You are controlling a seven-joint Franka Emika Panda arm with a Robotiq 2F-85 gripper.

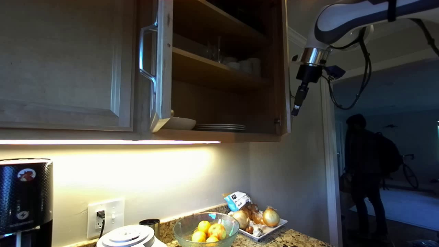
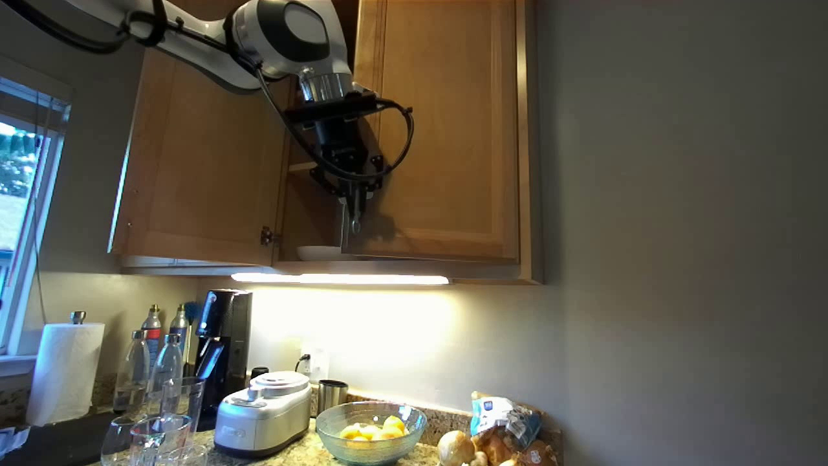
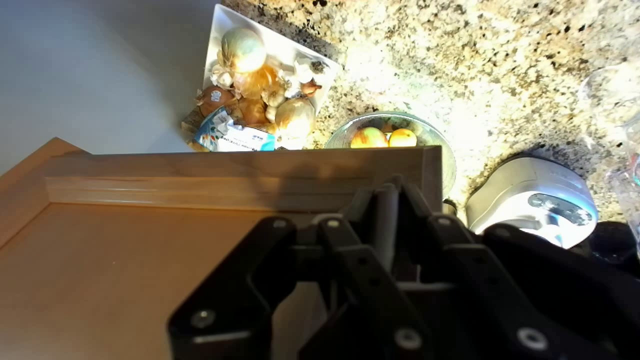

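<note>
The right cabinet door stands ajar, swung out from the wooden cabinet. At its free edge my gripper points downward, shut on the metal door handle, which runs as a pale bar between the dark fingers in the wrist view. From the side, the gripper is just outside that door's edge; the handle there is mostly hidden. The left cabinet door is open too, its own handle free.
Inside the cabinet are plates, a bowl and cups. Below, the counter carries a glass fruit bowl, an onion tray and a white appliance. A person stands in the far room.
</note>
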